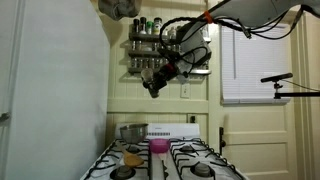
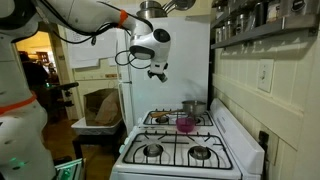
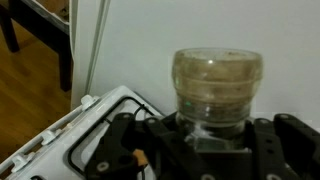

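A clear glass jar (image 3: 215,85) with pale brown contents fills the middle of the wrist view. My gripper is shut on it, and the jar stands up between the black fingers. In exterior view 1 the gripper (image 1: 154,86) hangs in the air above the stove, in front of the spice shelves (image 1: 165,48). Exterior view 2 has the gripper (image 2: 158,73) high up beside the white fridge (image 2: 190,60); the jar is too small to make out there.
Below is the white stove (image 2: 190,172) with black grates. A metal pot (image 1: 133,132), a pink-purple container (image 1: 159,146) and a wooden piece (image 1: 132,159) stand or lie on it. The large white panel (image 1: 45,90) bounds the left side.
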